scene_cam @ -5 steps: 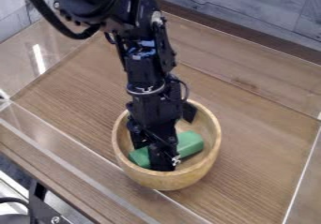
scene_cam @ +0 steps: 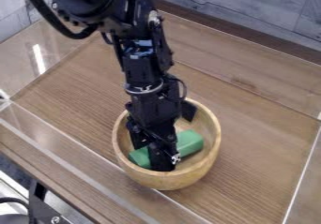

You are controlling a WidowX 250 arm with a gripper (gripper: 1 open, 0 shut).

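Note:
A wooden bowl (scene_cam: 200, 167) stands near the front of the table, a green object (scene_cam: 186, 145) lying inside it. My black gripper (scene_cam: 157, 155) reaches down from the top into the bowl, its lower end on the green object and shut on it, as far as the dark fingers let me tell. The arm and gripper hide the middle part of the green object.
The wooden tabletop (scene_cam: 251, 97) is clear to the right of the bowl and at the left. A grey panelled wall (scene_cam: 226, 12) runs behind it. The table's front edge drops away at the lower left, where dark cables show.
The upper part of my arm has shifted very slightly; the bowl and the green object look unmoved.

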